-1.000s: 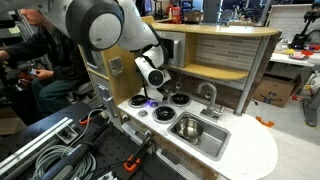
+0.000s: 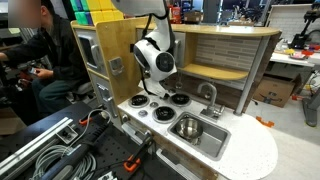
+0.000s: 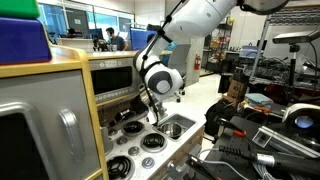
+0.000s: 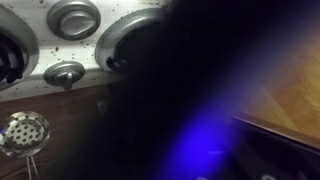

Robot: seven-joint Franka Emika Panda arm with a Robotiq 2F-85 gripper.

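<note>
My gripper [image 3: 152, 112] hangs below the white-and-black wrist, above the stove, in exterior view 2. It is small there, and I see nothing held in it. In exterior view 1 the wrist [image 2: 155, 62] stands over the back of the stove, beside the wooden cupboard. A dark blurred shape with a blue glow covers much of the wrist view and hides the fingertips. Past it show a burner [image 4: 12, 50], a round knob [image 4: 73, 19] and a perforated metal strainer [image 4: 23, 132].
A metal pot [image 2: 188, 127] sits in the sink, beside a tall faucet [image 2: 210, 97]. White counter [image 2: 245, 148] lies clear to the right. The wooden shelf [image 2: 215, 70] runs behind, and the cupboard side [image 2: 118, 55] bounds the left.
My wrist has risen away from the stove over the last second and looks larger in exterior view 1. The pot and sink have stayed in place.
</note>
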